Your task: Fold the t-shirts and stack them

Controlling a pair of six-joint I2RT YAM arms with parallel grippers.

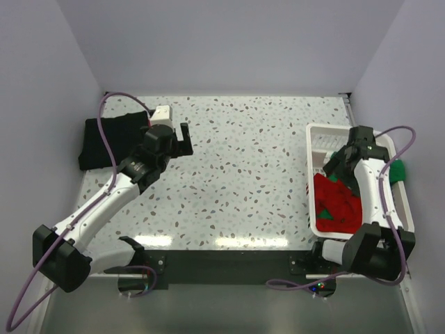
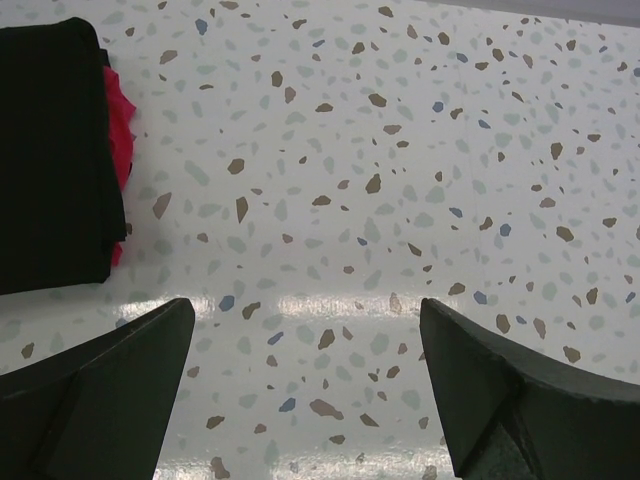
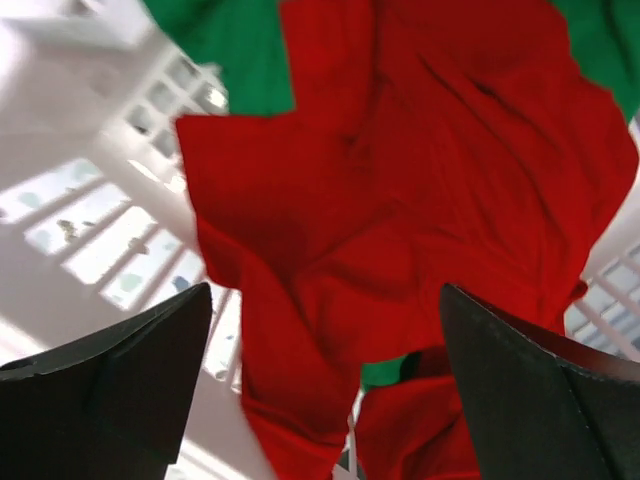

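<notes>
A folded black t-shirt (image 1: 111,139) lies at the table's back left; in the left wrist view red cloth (image 2: 118,120) pokes out along its edge. My left gripper (image 1: 179,139) stands open over bare table to its right, nothing between its fingers. The white basket (image 1: 311,139) at the right holds crumpled red shirts (image 1: 334,209) and green shirts (image 1: 396,170). My right gripper (image 1: 334,167) is open inside or just over the basket, above red cloth (image 3: 380,200), with nothing held.
The middle of the speckled table (image 1: 236,167) is clear. Walls rise on both sides and behind. The basket's slatted sides frame the right gripper's view.
</notes>
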